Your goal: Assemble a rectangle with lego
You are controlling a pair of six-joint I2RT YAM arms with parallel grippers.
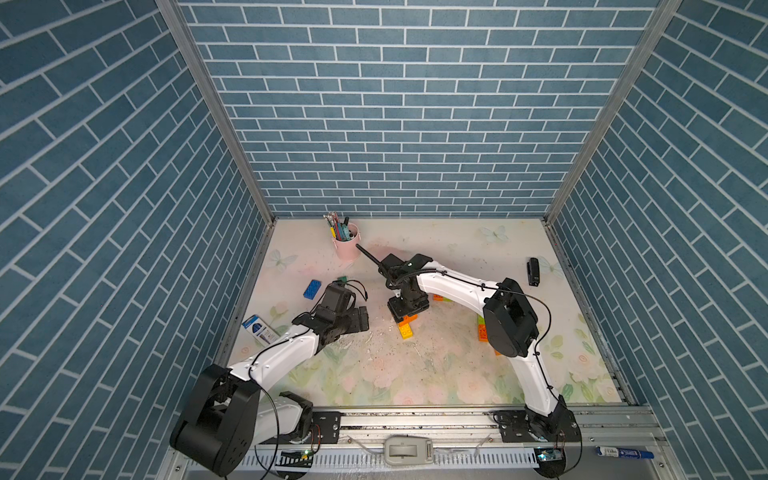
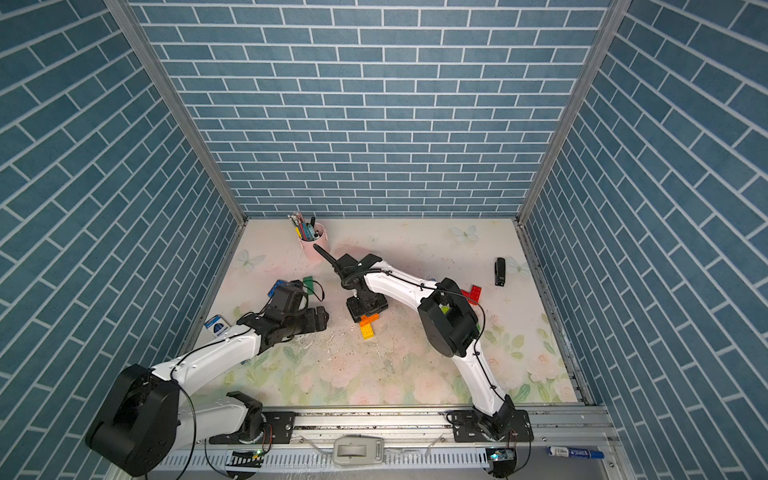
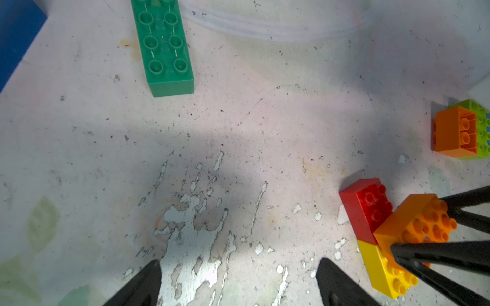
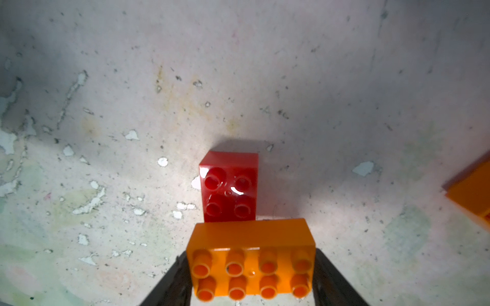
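Observation:
My right gripper is shut on an orange brick (image 4: 250, 234), gripped by its two ends with the studs showing. Below it on the table lie a red brick (image 3: 365, 206) and a yellow brick (image 3: 382, 267), end to end. The orange brick overlaps them in the left wrist view; whether it touches them, I cannot tell. Over bare table to the left, my left gripper stands open and empty. A green brick (image 3: 166, 48) and a blue brick (image 1: 312, 289) lie beyond it. Another orange brick (image 3: 454, 131) touches a light green one (image 3: 479, 122).
A pink pen cup (image 1: 346, 246) stands at the back left. Another red brick (image 2: 473, 294) and a black object (image 2: 500, 271) lie at the right. A white-and-blue packet (image 1: 260, 329) is at the left edge. The front middle of the table is clear.

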